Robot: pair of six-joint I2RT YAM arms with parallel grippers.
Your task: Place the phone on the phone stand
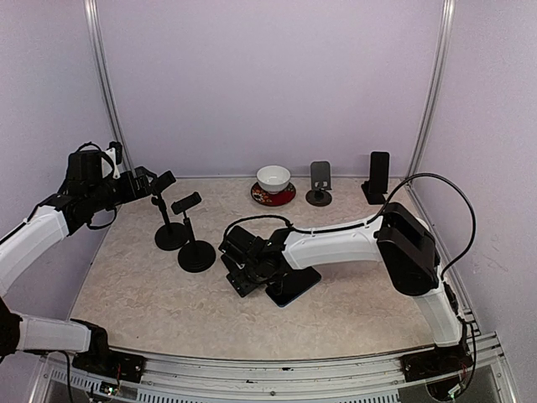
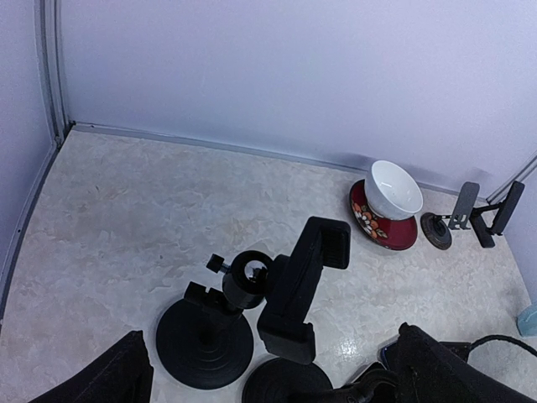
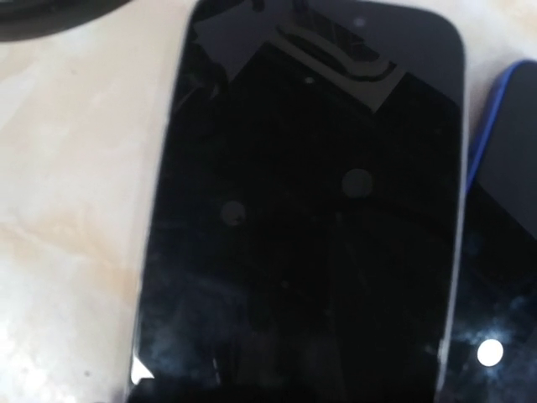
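Note:
My right gripper (image 1: 256, 277) is low over the middle of the table, above phones lying flat. In the right wrist view a black phone (image 3: 302, 235) fills the centre, with a blue-edged phone (image 3: 512, 151) beside it; the fingers are out of that view, so their state is unclear. My left gripper stands open to the left of two black round-based stands (image 1: 170, 237) (image 1: 196, 256) on the left, nothing held between its fingers. A grey stand (image 1: 320, 175) and a tall black stand (image 1: 377, 172) stand at the back right.
A white bowl (image 1: 273, 175) on a red plate (image 1: 262, 196) stands at the back centre. The front and far left of the table (image 1: 143, 306) are clear; the right arm stretches across the right half.

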